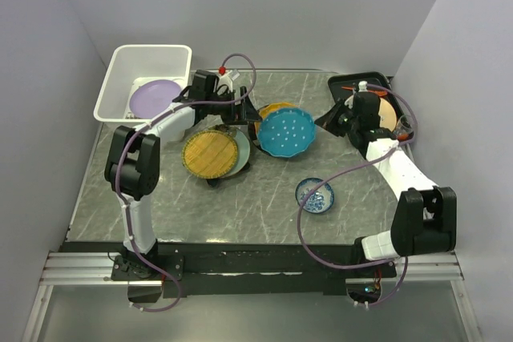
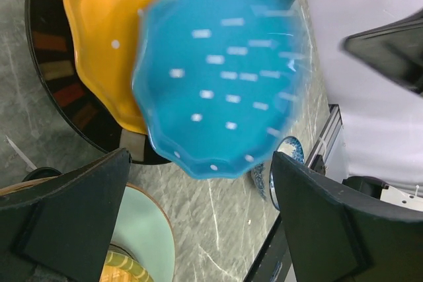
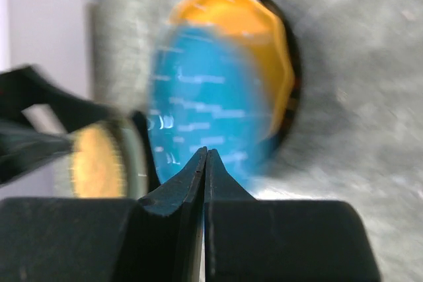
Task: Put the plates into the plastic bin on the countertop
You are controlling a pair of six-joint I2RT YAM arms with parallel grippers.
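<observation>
A blue dotted scalloped plate (image 1: 286, 133) is lifted at the tip of my right gripper (image 1: 321, 122), which is shut on its rim; it is blurred in both wrist views. Under it lie an orange plate (image 2: 106, 37) and a dark plate. My left gripper (image 1: 245, 114) stands open above the left side of that stack, nothing between its fingers. A yellow woven plate (image 1: 208, 154) lies on a pale green plate (image 2: 149, 236) to the left. The white plastic bin (image 1: 108, 102) at the back left holds a purple plate (image 1: 154, 98).
A small blue-patterned dish (image 1: 315, 195) lies front right. A black tray (image 1: 341, 83) with a round tan item and orange utensils stands back right. Bare countertop (image 1: 240, 214) is free at the front.
</observation>
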